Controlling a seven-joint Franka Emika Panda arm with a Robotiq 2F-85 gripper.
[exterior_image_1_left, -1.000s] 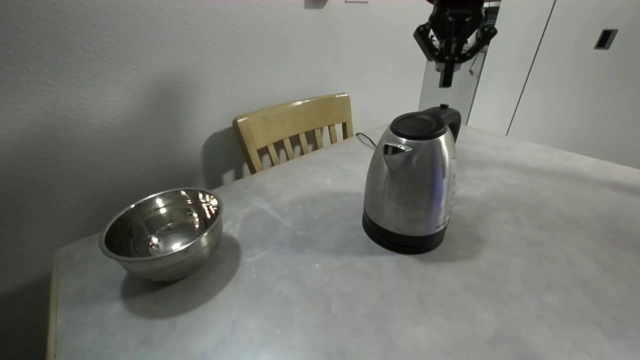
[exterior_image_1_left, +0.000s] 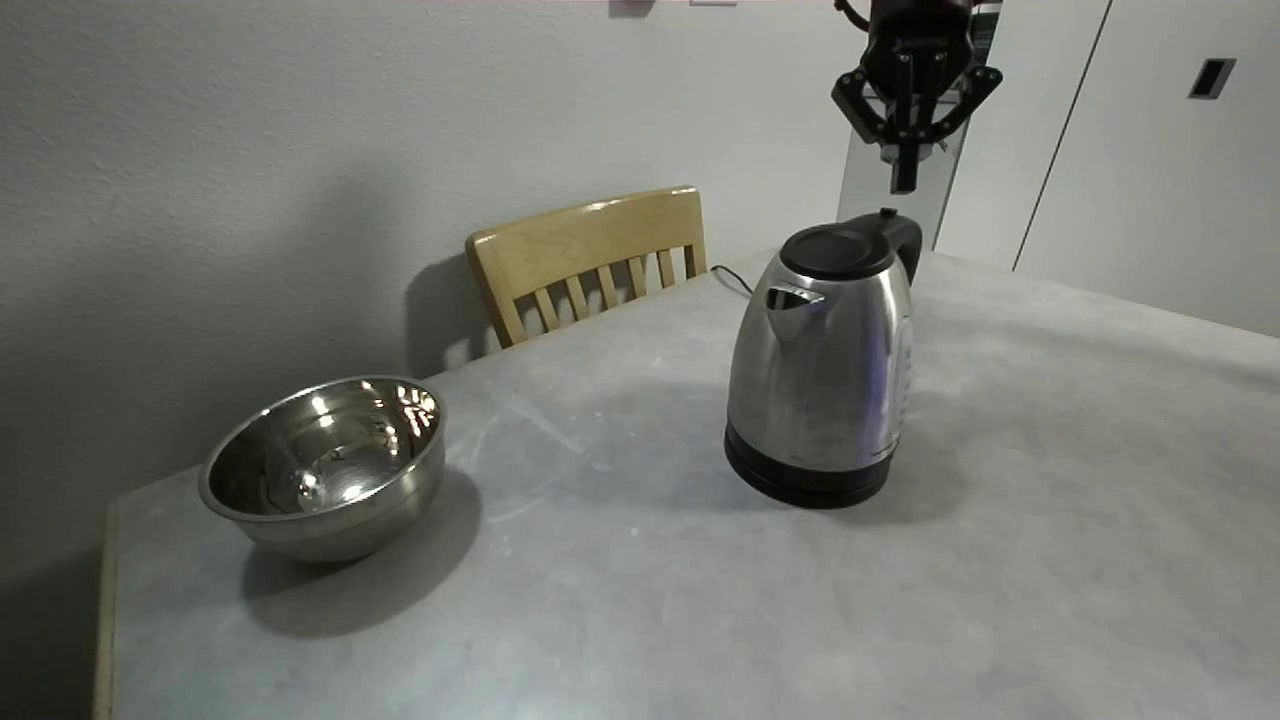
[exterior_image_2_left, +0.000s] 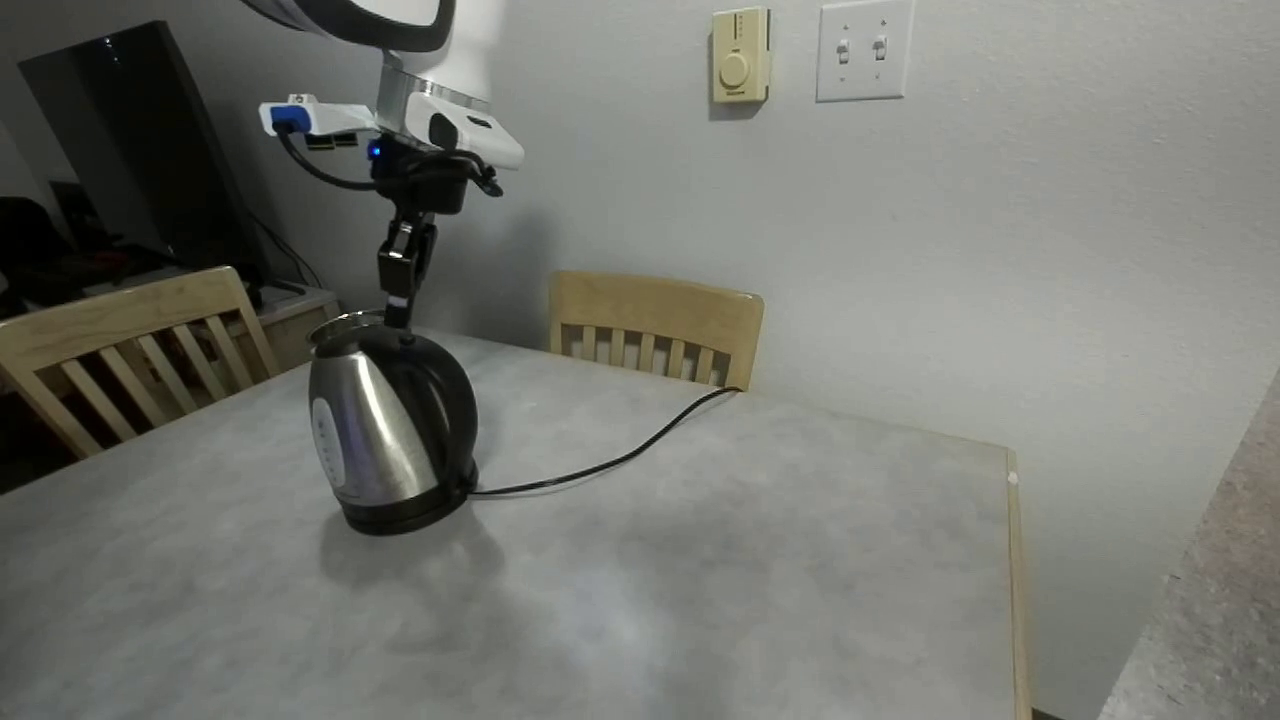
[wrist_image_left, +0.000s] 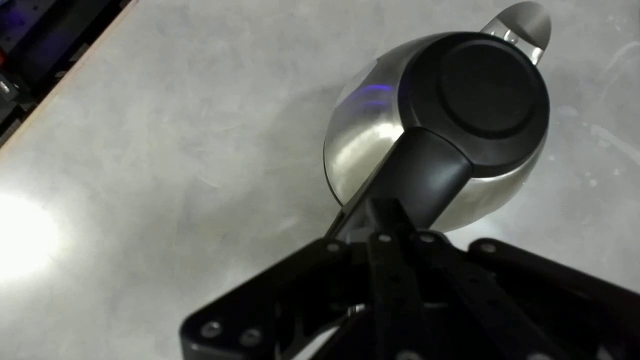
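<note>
A steel kettle (exterior_image_1_left: 818, 366) with a black base stands upright on the grey table, its black lid (wrist_image_left: 475, 99) closed. Its black handle (exterior_image_2_left: 438, 402) points toward my arm's side, away from the spout. Just above the handle's top my gripper (exterior_image_1_left: 905, 186) points straight down, shut, with nothing visible between its fingers. A small gap shows between fingertips and handle in the first exterior view; in the second, the gripper (exterior_image_2_left: 398, 322) overlaps the handle's top. In the wrist view the gripper covers the near end of the handle.
An empty steel bowl (exterior_image_1_left: 324, 468) sits at the table's left side in the first exterior view. A black cord (exterior_image_2_left: 600, 466) runs from the kettle's base across the table. One wooden chair (exterior_image_2_left: 657, 318) stands at the wall side. Much of the tabletop (exterior_image_1_left: 672, 600) is clear.
My gripper has come down slightly and shifted a little to the right in the first exterior view, nearer the kettle's handle. The kettle and bowl have stayed where they were.
</note>
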